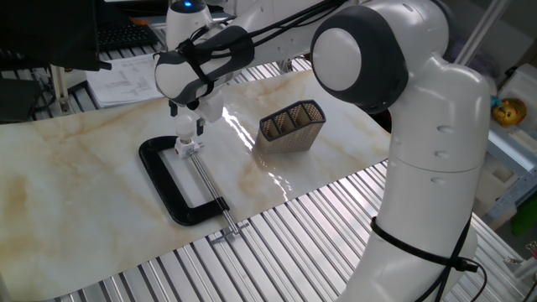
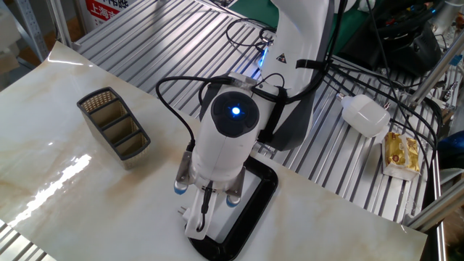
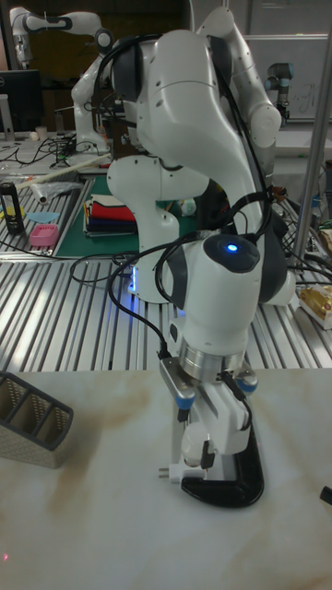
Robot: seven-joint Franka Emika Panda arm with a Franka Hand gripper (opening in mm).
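Observation:
A black C-clamp with a silver screw lies on the marbled sheet. At its far end in exterior view 1, beside or over the screw tip, is a white plug whose metal prongs show in exterior view 3. A rounded white piece stands upright above the plug; whether the two are joined is unclear. My gripper points down here, its dark fingertips spread apart on either side of the rounded piece. In exterior view 2 the hand hides much of the clamp.
A brown mesh holder with several compartments stands on the sheet, apart from the clamp. Off the sheet, a white bulb-like object and a gold-topped box rest on the slatted table. The sheet's left part in exterior view 1 is clear.

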